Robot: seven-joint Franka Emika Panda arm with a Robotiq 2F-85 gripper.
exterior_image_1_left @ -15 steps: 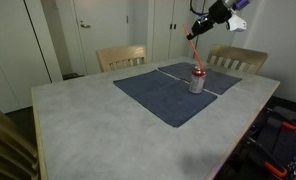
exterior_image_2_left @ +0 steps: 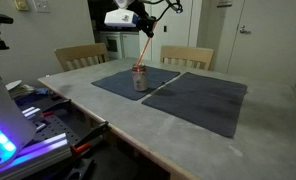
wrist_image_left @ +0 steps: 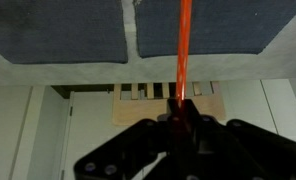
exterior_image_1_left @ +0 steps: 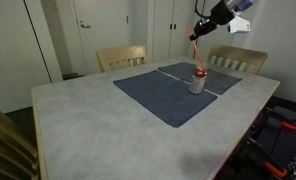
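Note:
A long orange stick (exterior_image_1_left: pixel 195 48) is held near its upper part by my gripper (exterior_image_1_left: pixel 196 33), which is shut on it. It slants down to a jar-like container (exterior_image_1_left: pixel 198 82) with a reddish rim, standing on the dark mat. Exterior view 2 has the stick (exterior_image_2_left: pixel 145 49) with its lower end at the mouth of the container (exterior_image_2_left: pixel 139 79); how far inside it reaches cannot be seen. In the wrist view the orange stick (wrist_image_left: pixel 184 50) runs up out of frame from between the dark fingers, and the container does not show.
Dark mats (exterior_image_1_left: pixel 166 97) lie on the pale table, with another mat (exterior_image_2_left: pixel 200 98) beside the container. Wooden chairs (exterior_image_1_left: pixel 122 57) stand along the far side. Much of the table (exterior_image_1_left: pixel 78 130) is bare.
The stick's upper end has shifted slightly right and down in exterior view 1, with my gripper staying shut on it. The container stands in nearly the same place.

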